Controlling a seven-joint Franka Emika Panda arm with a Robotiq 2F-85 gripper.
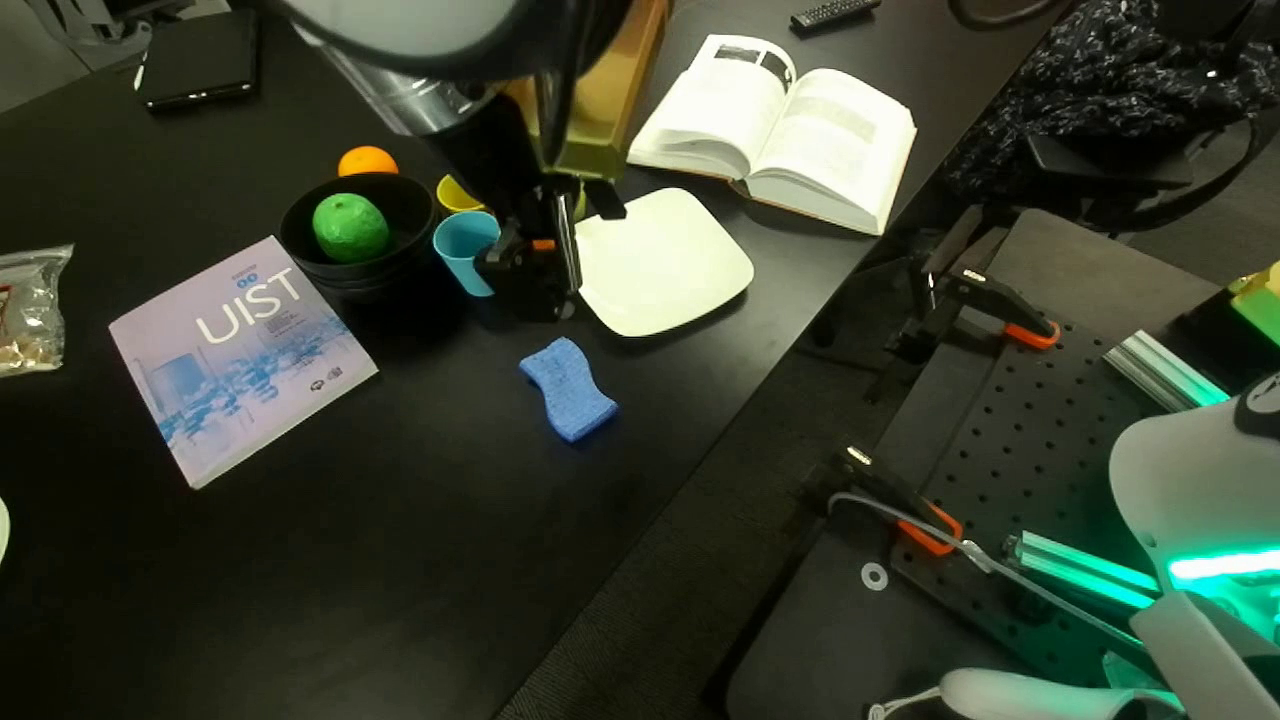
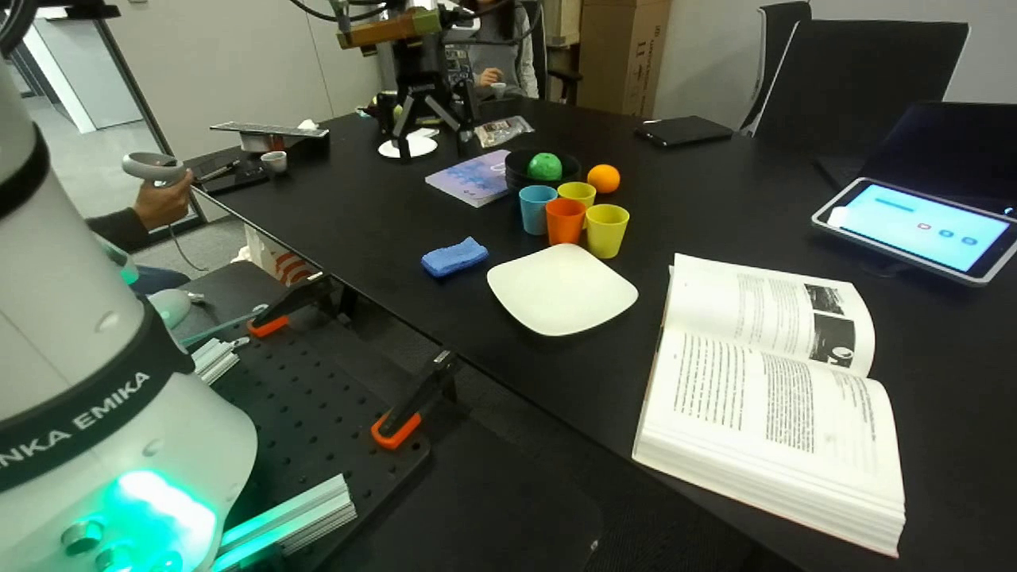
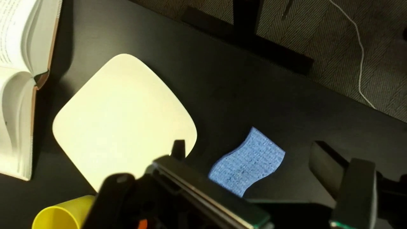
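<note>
A blue wavy sponge lies flat on the black table, and in the wrist view the sponge shows in the gap between my fingers. My gripper is open, above the table and apart from the sponge, with nothing held. In the first exterior view the gripper hides part of the cups. Beside the sponge rests an empty white square plate. Behind the plate stand a blue cup, an orange cup and two yellow cups.
Stacked black bowls hold a green fruit, with an orange beside them. A UIST booklet lies nearby. The open book lies past the plate. Table around the sponge is clear; the table edge is close by.
</note>
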